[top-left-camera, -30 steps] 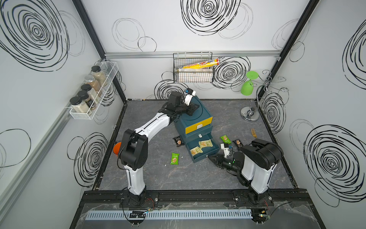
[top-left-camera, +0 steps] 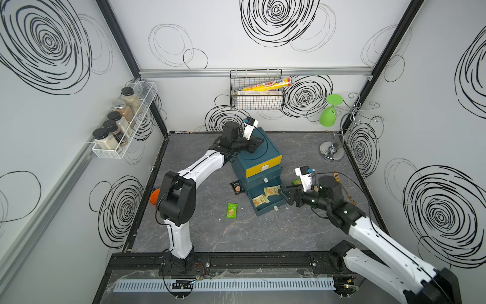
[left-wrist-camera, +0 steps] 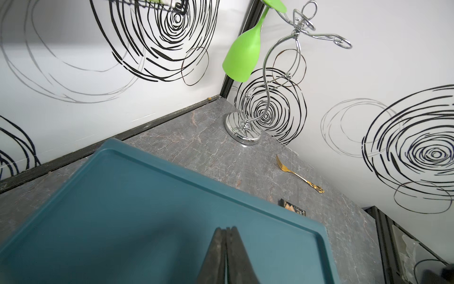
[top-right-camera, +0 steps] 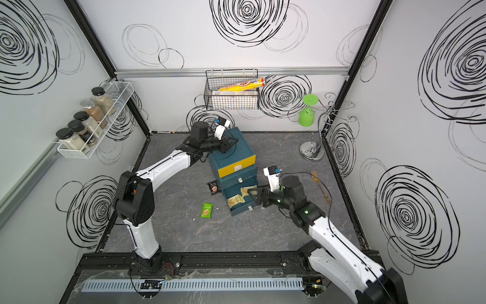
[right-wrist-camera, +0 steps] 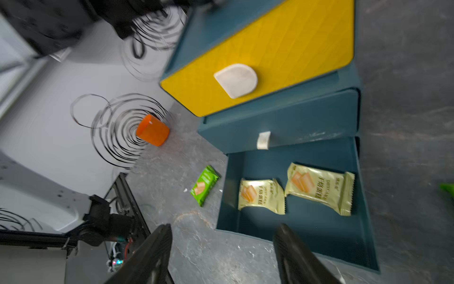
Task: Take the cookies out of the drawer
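A teal drawer cabinet [top-right-camera: 237,145] with a yellow front has its bottom drawer [right-wrist-camera: 312,236] pulled out, holding two cream cookie packs, one on the left [right-wrist-camera: 260,194] and a larger one on the right [right-wrist-camera: 319,188]. Above that drawer's right part, my right gripper hangs open, its fingers empty. My left gripper is shut over the cabinet's top, nothing showing between its fingers. A green pack [top-left-camera: 231,210] lies on the counter left of the drawer, a dark pack [top-left-camera: 237,187] beside the cabinet.
A gold fork [left-wrist-camera: 302,177] and another dark pack [left-wrist-camera: 292,206] lie to the right. A chrome stand [top-left-camera: 331,151] with a green cup is at back right, an orange cup [right-wrist-camera: 152,130] at far left. Bare counter [top-left-camera: 273,235] lies in front.
My right arm has extended and raised its gripper up and back to over the drawer's right part. The left arm and the drawer's packs look unchanged.
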